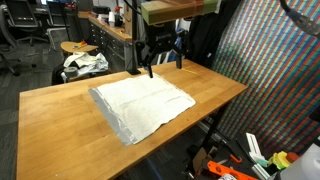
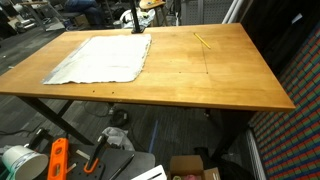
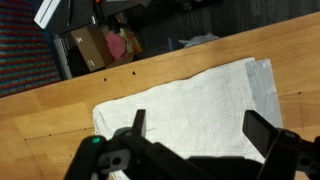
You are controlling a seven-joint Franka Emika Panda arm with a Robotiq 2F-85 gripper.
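A white cloth [image 1: 145, 103] lies spread out on the wooden table, with a greyish border showing along one side. In the second exterior view the cloth [image 2: 98, 60] covers part of the table's left half. My gripper [image 1: 165, 69] hangs above the cloth's far part, its fingers pointing down and apart. The wrist view shows the gripper open over the cloth [image 3: 190, 115], nothing held between the two black fingers. The fingers and gripper body hide the cloth's lower part there.
A thin yellow stick [image 2: 202, 40] rests on the otherwise bare right part of the table [image 2: 215, 75]. Below the near edge are an orange tool [image 2: 58, 158] and a cardboard box [image 2: 188, 166]. Free tabletop extends left of the cloth in the first exterior view.
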